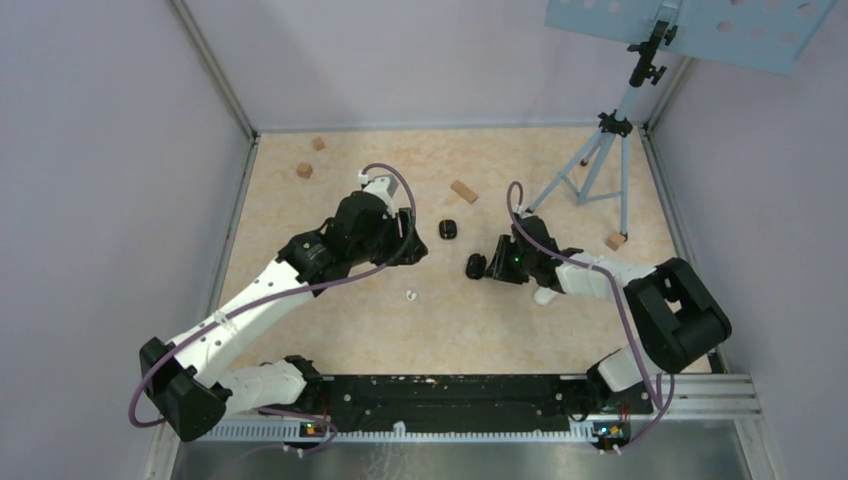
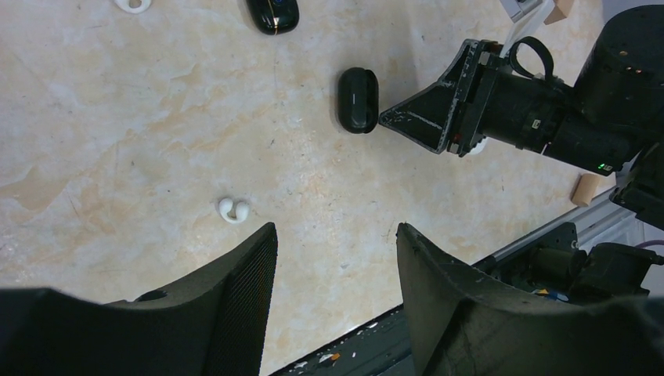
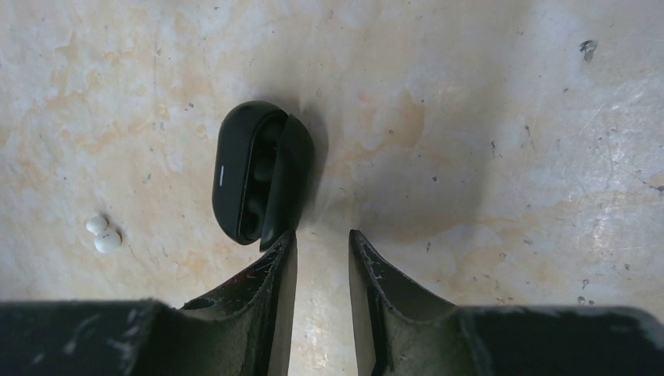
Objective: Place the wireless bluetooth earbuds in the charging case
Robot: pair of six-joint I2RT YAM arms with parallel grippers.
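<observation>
A black charging case (image 1: 476, 266) lies on the table's middle, its lid partly raised in the right wrist view (image 3: 243, 172); the inside is too dark to read. Just to its right, my right gripper (image 1: 491, 270) holds its fingers a narrow gap apart, with bare table showing between them. One of those fingers (image 3: 274, 290) is at the case's near end; whether they touch I cannot tell. One small white clip-shaped earbud lies on the table, left of and nearer than the case. Above the table, my left gripper is open and empty.
A second black rounded object (image 1: 448, 229) with a gold line lies behind the case. A white ring (image 2: 133, 4) shows at the left wrist view's edge. Wooden blocks (image 1: 465, 191) and a tripod (image 1: 612, 130) stand farther back. Table around the earbuds is clear.
</observation>
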